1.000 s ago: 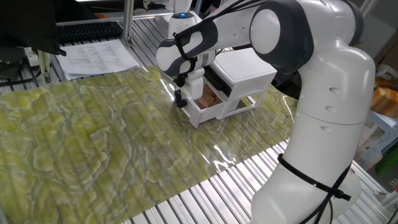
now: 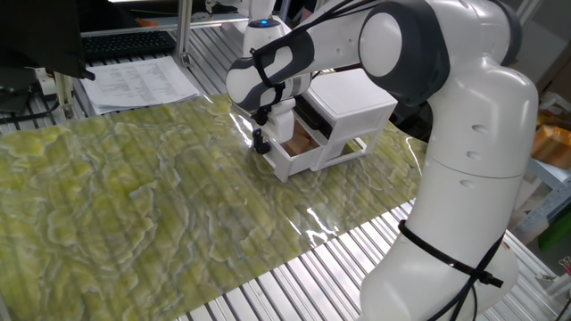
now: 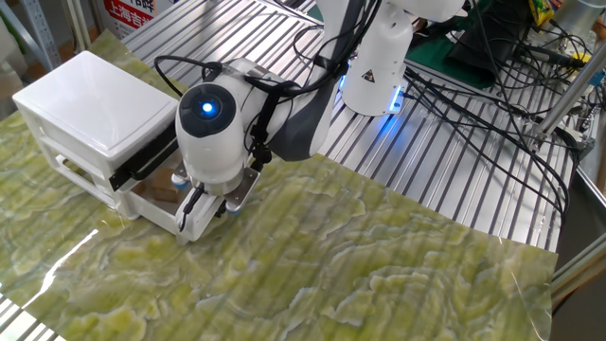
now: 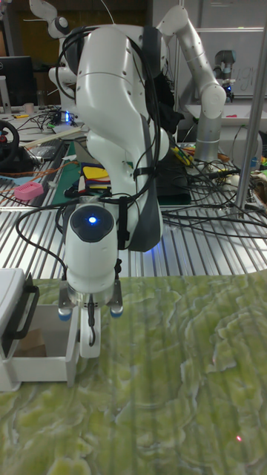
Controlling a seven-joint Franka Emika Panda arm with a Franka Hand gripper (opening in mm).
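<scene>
A small white drawer cabinet point(image 2: 352, 96) stands on the green marbled mat, its drawer point(image 2: 299, 164) pulled out. Inside the drawer lies a brown block point(image 4: 33, 344), partly hidden by the cabinet and drawer walls. Pointing down over the drawer's outer end, my gripper point(image 4: 90, 313) has its fingers spread wide. One blue-tipped finger point(image 4: 116, 312) is outside the front panel point(image 4: 90, 336); the other is on the drawer's inner side. The panel stands between them, and no grip on it shows. In exterior view 2 the wrist hides part of the drawer.
Bare mat point(image 3: 379, 260) spreads away from the drawer's front. Papers point(image 2: 138, 85) and a keyboard point(image 2: 125, 43) lie beyond the mat in exterior view 1. Loose cables point(image 3: 492, 142) run over the slatted table near the arm's base.
The arm and drawer have shifted at most a hair towards the cabinet. Otherwise the scene looks the same.
</scene>
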